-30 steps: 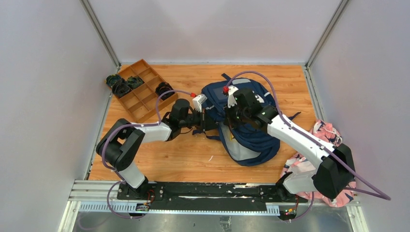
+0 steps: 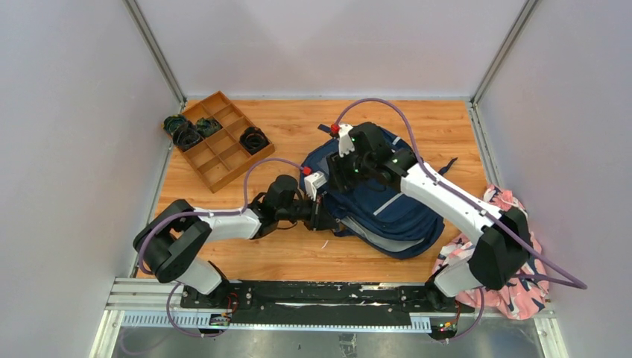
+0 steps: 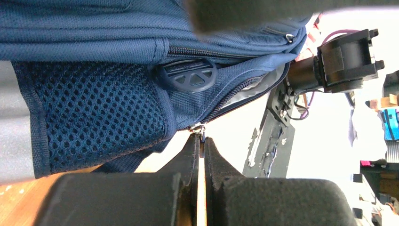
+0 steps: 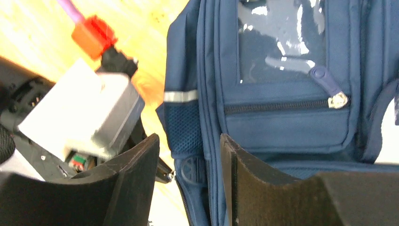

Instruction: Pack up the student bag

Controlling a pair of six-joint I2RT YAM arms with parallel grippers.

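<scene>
The dark blue backpack (image 2: 406, 224) lies on the wooden table, its grey-lined opening (image 2: 380, 237) partly showing toward the front. At the bag's front left corner is my left gripper (image 2: 322, 222). Its fingertips are closed on a small metal zipper pull (image 3: 199, 130) at the end of a zipper track, below a mesh side pocket (image 3: 99, 115). My right gripper is open above the bag's left side, with nothing seen held between its fingers. A front pocket (image 4: 287, 122) with its own zipper shows in the right wrist view.
At the back left stands a wooden compartment tray (image 2: 216, 175) with dark coiled items (image 2: 253, 139) in it. A pink patterned cloth (image 2: 514, 298) lies at the right front corner. Bare table lies left of the bag.
My left gripper has moved toward the front edge. My right gripper has shifted back and left, away from the bag's opening. The bag has turned, and less of its grey lining shows.
</scene>
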